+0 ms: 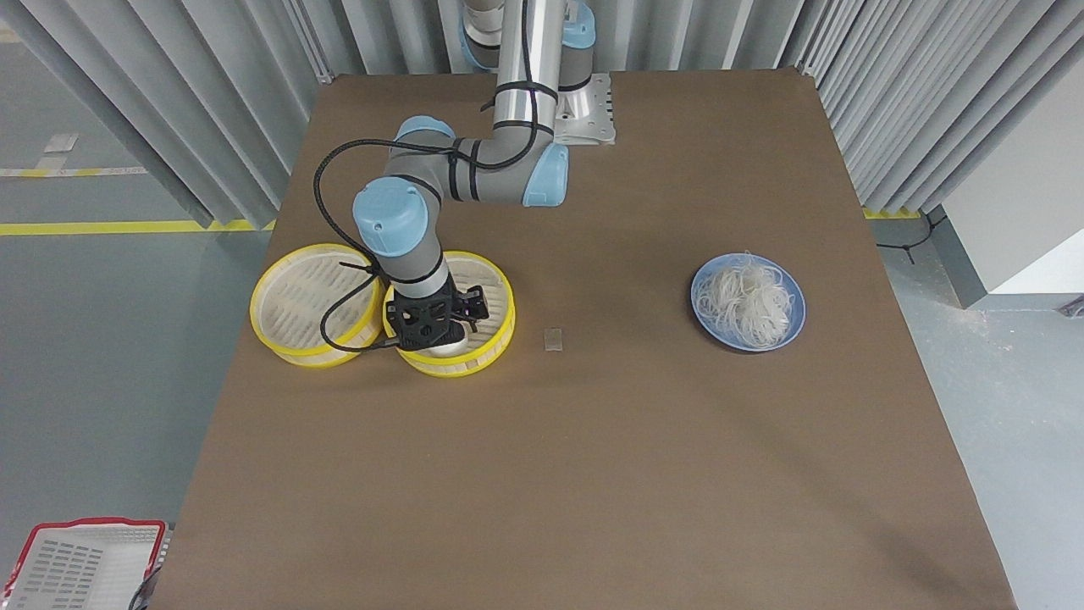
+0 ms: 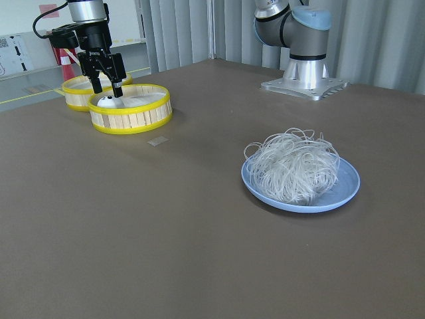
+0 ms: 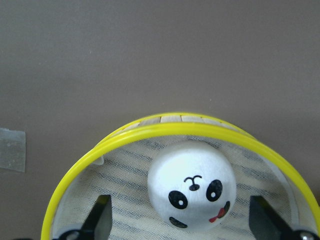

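A white ball with a painted panda-like face (image 3: 191, 182) sits inside the right yellow-rimmed steamer basket (image 2: 131, 121), near its far wall in the wrist view. My gripper hangs over that basket with its two black fingertips apart, one on each side of the ball, open and holding nothing. In the front view the wrist housing hides most of the ball.
A second yellow-rimmed basket (image 1: 312, 305) stands directly left. A blue plate (image 2: 301, 207) of white noodles (image 2: 292, 166) lies on the right. The brown table (image 1: 579, 478) is clear in the middle and front. A red-rimmed crate (image 1: 83, 574) stands off the table.
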